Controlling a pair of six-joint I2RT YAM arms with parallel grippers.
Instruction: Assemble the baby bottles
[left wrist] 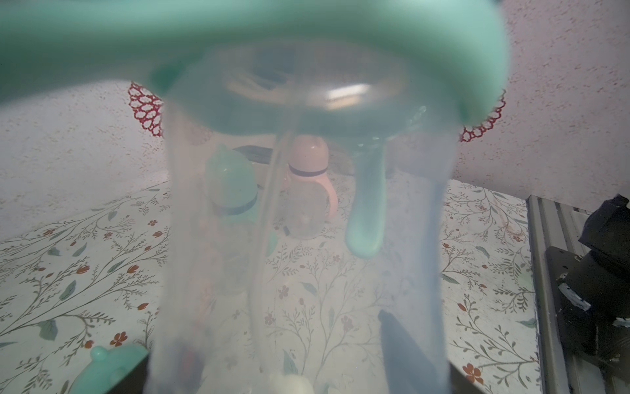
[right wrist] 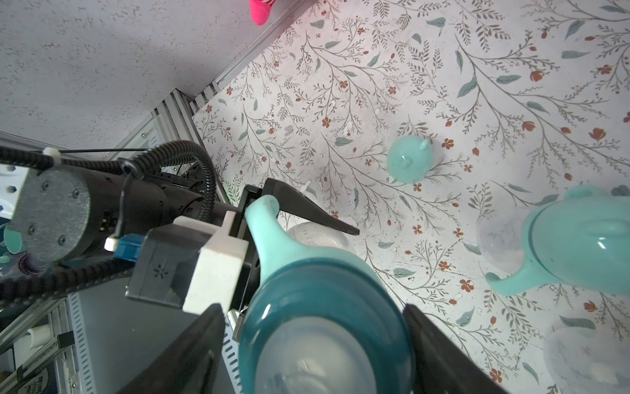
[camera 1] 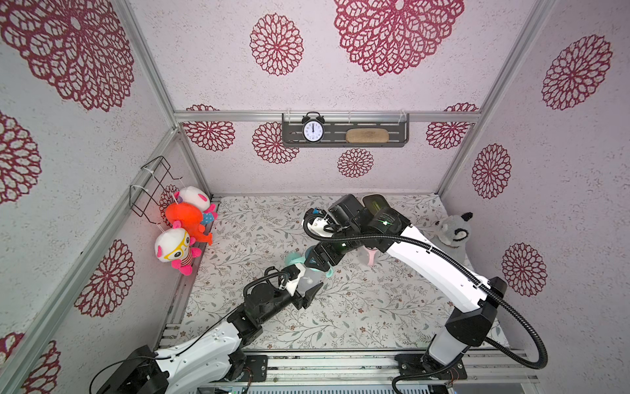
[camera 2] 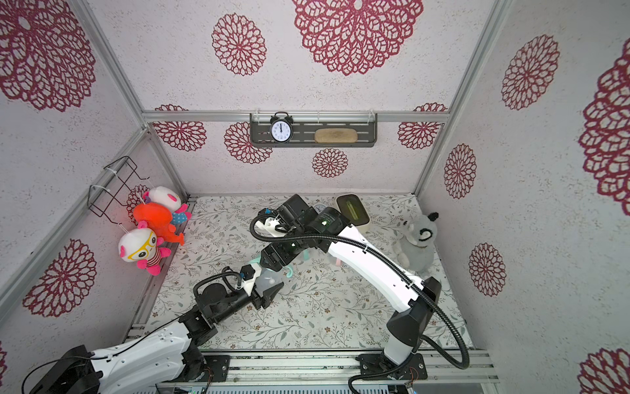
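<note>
A clear bottle point(left wrist: 315, 282) with teal handles point(left wrist: 367, 203) is upright in my left gripper point(camera 1: 307, 292), which is shut on its body. Around the bottle's top is a blue-teal collar with a pale translucent centre point(right wrist: 315, 358). My right gripper is over that top, its blurred fingers point(right wrist: 197, 344) on either side of the collar; whether they press on it cannot be told. A teal cap with small ears point(right wrist: 410, 159) lies on the table. Further off stand a teal-topped bottle point(left wrist: 231, 180) and a pink-topped bottle point(left wrist: 308, 157).
A dark tray point(camera 2: 353, 208) sits at the back, and a grey plush toy point(camera 2: 416, 239) at the right. Plush toys point(camera 1: 187, 223) line the left wall. A translucent piece point(right wrist: 587, 358) shows near the teal-topped bottle. The front right of the table is clear.
</note>
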